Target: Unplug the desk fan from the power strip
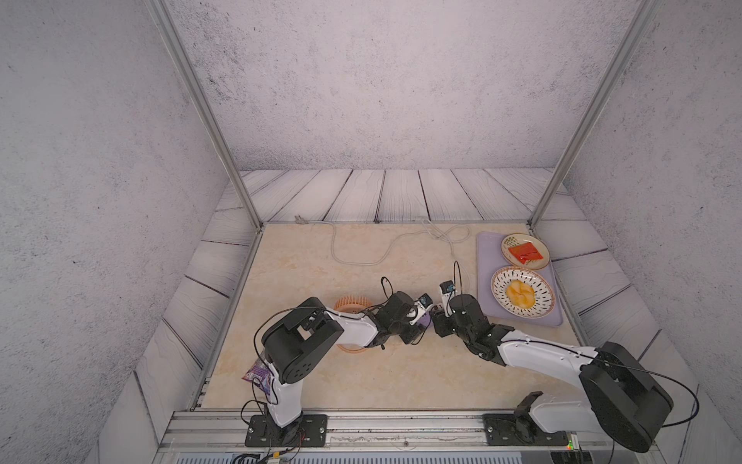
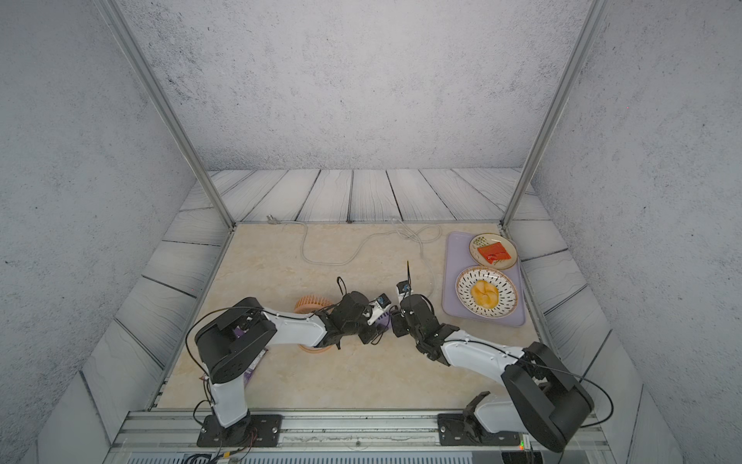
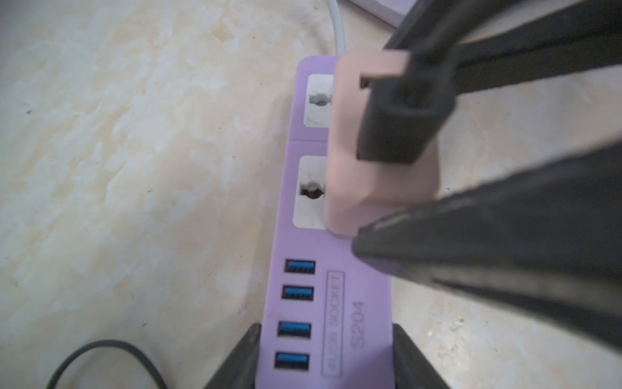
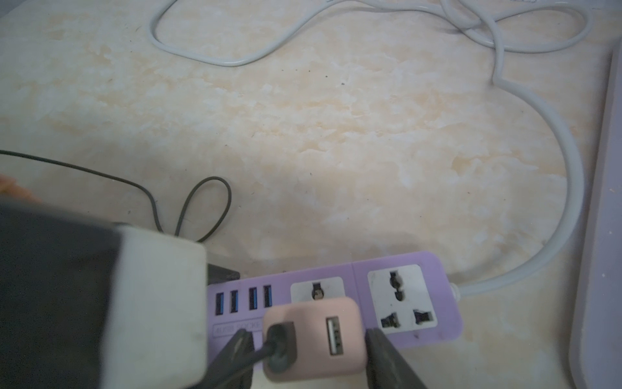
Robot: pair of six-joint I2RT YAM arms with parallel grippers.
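Observation:
The purple power strip [image 3: 324, 259] lies on the table with my left gripper shut on its USB end, one finger along each side. A pink adapter [image 4: 314, 363] sits on the strip over its sockets, with a black plug [image 3: 401, 123] and dark cable [image 4: 249, 359] in its face. My right gripper stands part open around the adapter, one finger [image 4: 385, 366] close to its right side and a narrow gap at its left. From above, both grippers meet near mid-table and mostly cover the strip. The peach-coloured fan [image 1: 353, 304] is largely hidden under the left arm.
A lilac tray [image 1: 488, 266] with two plates stands at the right. The strip's white cord [image 4: 573, 188] curves towards the back, its loose plug [image 1: 301, 219] at the back left. A purple packet [image 1: 259, 376] lies front left. The back-left table is mostly clear.

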